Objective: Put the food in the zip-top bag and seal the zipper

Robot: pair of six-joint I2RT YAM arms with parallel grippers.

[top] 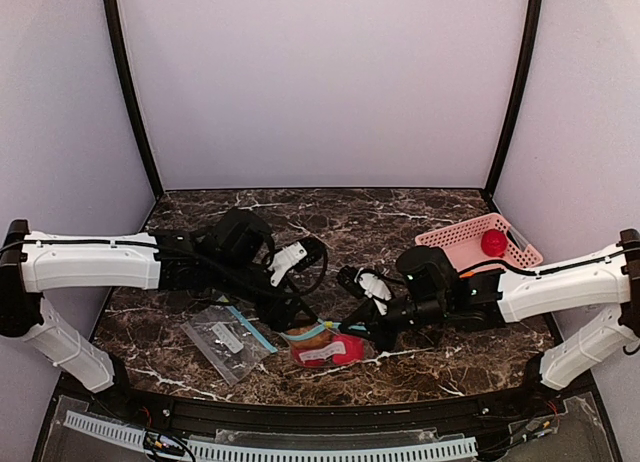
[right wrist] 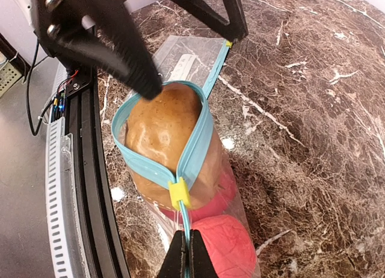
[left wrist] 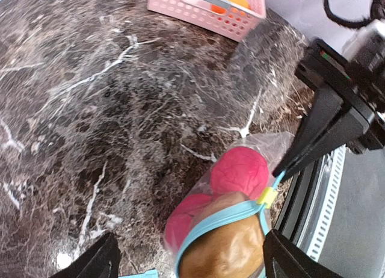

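Observation:
The zip bag (right wrist: 228,242) holds a brown potato-like food (right wrist: 159,127) and pink-red food (left wrist: 239,168). Its blue zipper gapes around the brown food, with the yellow slider (right wrist: 180,194) at the near end. My right gripper is shut on the thin zipper strip beyond the slider. My left gripper stands open above the bag's other end, over the brown food, with nothing visible held between its fingers.
A second, flat bag (top: 225,342) lies on the marble table at front left. A pink basket (top: 460,232) with a red item sits at back right. The back of the table is clear except for the pink basket at the right.

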